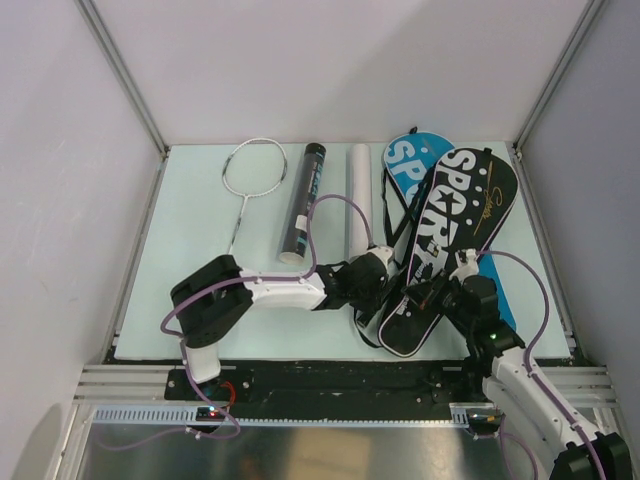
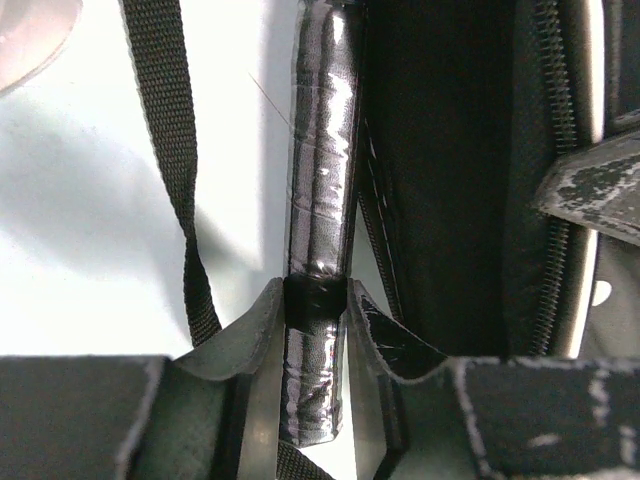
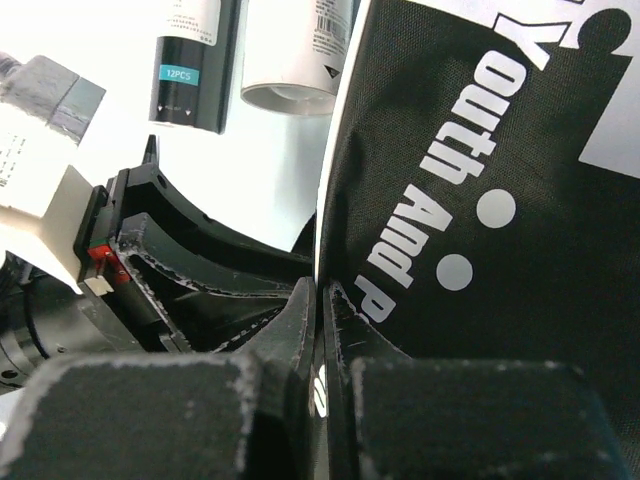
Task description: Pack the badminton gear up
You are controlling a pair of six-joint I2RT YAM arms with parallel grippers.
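In the left wrist view a shiny black wrapped handle [image 2: 322,180] runs beside the black racket bag's open zipper edge [image 2: 555,100]. My left gripper is closed around it, a fingertip touching each side; its far end is out of view. The large black bag [image 1: 455,210] lies slanted on the right of the table. My right gripper is shut at that bag's pale-edged rim, which runs down between its fingertips. A white racket [image 1: 252,175] lies at the far left, its handle hidden behind the left arm.
A dark shuttlecock tube [image 1: 303,200] and a white tube [image 1: 360,190] lie in the middle. A blue bag [image 1: 415,155] is partly under the black one. Loose black straps [image 2: 165,110] lie near the left gripper. The table's left side has the white racket on it.
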